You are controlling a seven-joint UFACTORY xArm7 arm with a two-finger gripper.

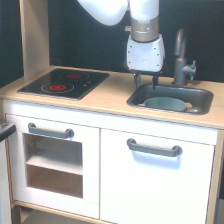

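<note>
My white gripper (pixel 146 82) points down at the back left part of the sink, over or just behind its rim. Its two dark fingers stand apart, and nothing shows between them. A pale blue-green, rounded dish, perhaps a pot or bowl (pixel 165 104), lies in the dark sink (pixel 200 102). The dish is in front of and to the right of the fingers, apart from them in this view.
A dark tap (pixel 180 62) rises behind the sink, right of my gripper. At left is a black stovetop (pixel 64 84) with red rings. Bare wooden counter (pixel 112 97) lies between. Below are a shut white cupboard door (pixel 155 180) and an oven with a dark handle (pixel 50 131).
</note>
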